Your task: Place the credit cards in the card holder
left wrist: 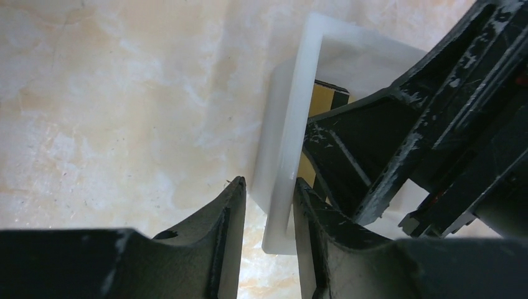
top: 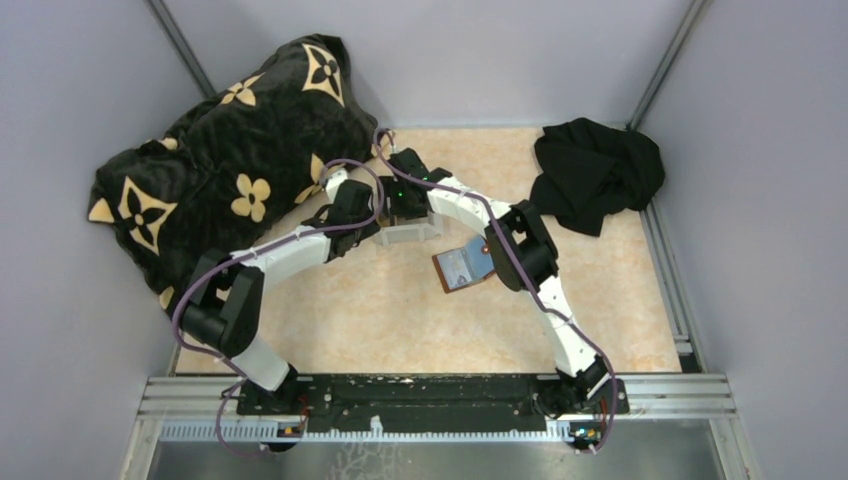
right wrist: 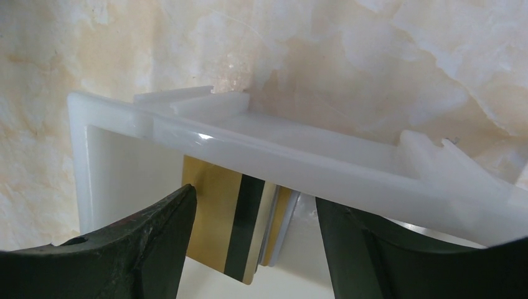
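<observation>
Gold cards with a black stripe [right wrist: 215,215] lean inside a white box [right wrist: 280,152], at its left side. My right gripper is open, its fingers apart on either side of the cards. The left gripper stands part open astride the box's side wall [left wrist: 297,103], one finger inside and one outside; a gap shows between the outer finger and the wall. In the left wrist view, the right gripper's black body hides much of the cards [left wrist: 320,99]. The brown card holder [top: 464,265] lies unfolded on the table, right of the box.
A black patterned pillow [top: 240,150] fills the back left, close to the left arm. Dark cloth [top: 597,172] lies at the back right. The front of the table [top: 400,325] is clear.
</observation>
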